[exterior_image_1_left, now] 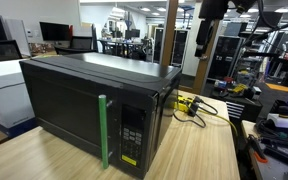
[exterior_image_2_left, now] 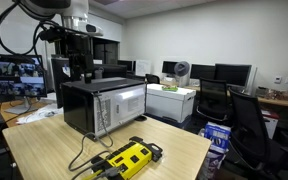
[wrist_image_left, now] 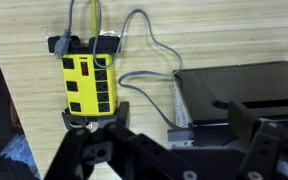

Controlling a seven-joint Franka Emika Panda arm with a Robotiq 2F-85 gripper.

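A black microwave (exterior_image_1_left: 89, 95) stands on the wooden table, its door shut, with a green strip (exterior_image_1_left: 103, 130) along the handle. The wrist view shows part of its dark body (wrist_image_left: 249, 90) at right. My gripper is open, with nothing between its fingers. In exterior view 1 the gripper (exterior_image_1_left: 201, 48) hangs above and to the right of the microwave, apart from it. Exterior view 2 shows the gripper (exterior_image_2_left: 76, 74) over the microwave (exterior_image_2_left: 124, 104), seen there from behind.
A yellow power strip (wrist_image_left: 89, 82) lies on the table behind the microwave, with a grey cable (wrist_image_left: 144, 74) looping near it. White boxes (exterior_image_1_left: 8, 95) stand to the left in exterior view 1. Bare tabletop (exterior_image_1_left: 199, 150) lies beside the microwave.
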